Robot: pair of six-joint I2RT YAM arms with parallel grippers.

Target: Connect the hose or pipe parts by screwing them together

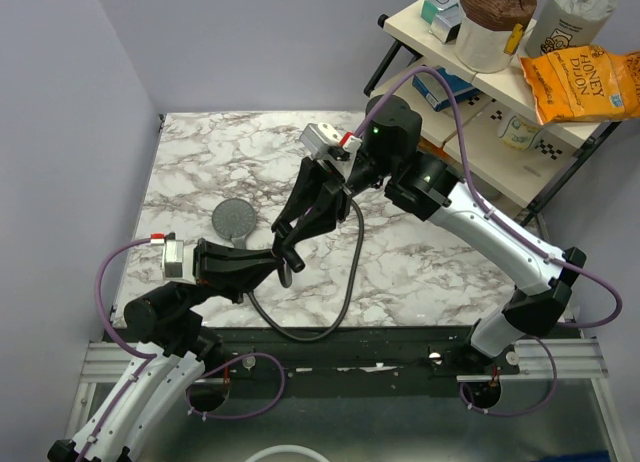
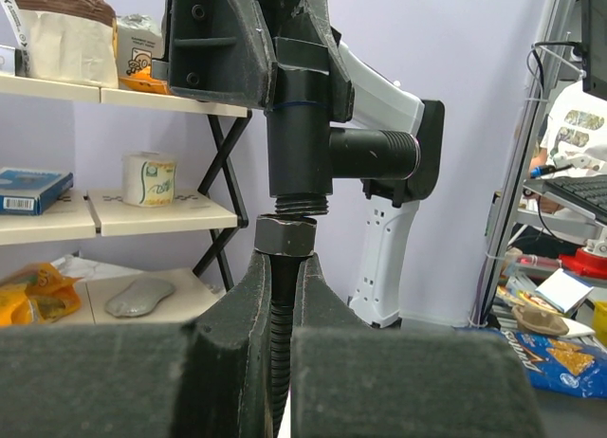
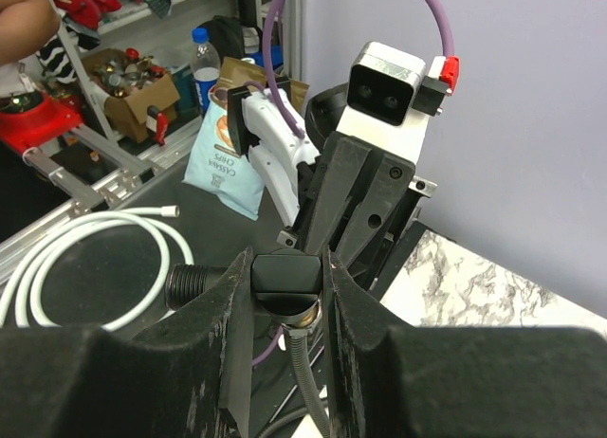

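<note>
My right gripper point(image 1: 298, 240) grips a black T-shaped fitting point(image 2: 298, 154) with threaded ends. Directly beneath it, my left gripper point(image 1: 272, 264) is shut on the hose end point(image 2: 285, 235), a hex nut on a ribbed hose. In the left wrist view the fitting's lower threads sit just over the nut, very close or touching. The grey hose point(image 1: 350, 277) loops across the marble table to the round shower head point(image 1: 234, 220). In the right wrist view the hose point(image 3: 303, 372) hangs below the fitting.
A shelf unit point(image 1: 495, 167) with bags and boxes fills the back right. The marble table point(image 1: 180, 152) is clear at the back left. A coiled white hose point(image 3: 152, 239) lies below in the right wrist view.
</note>
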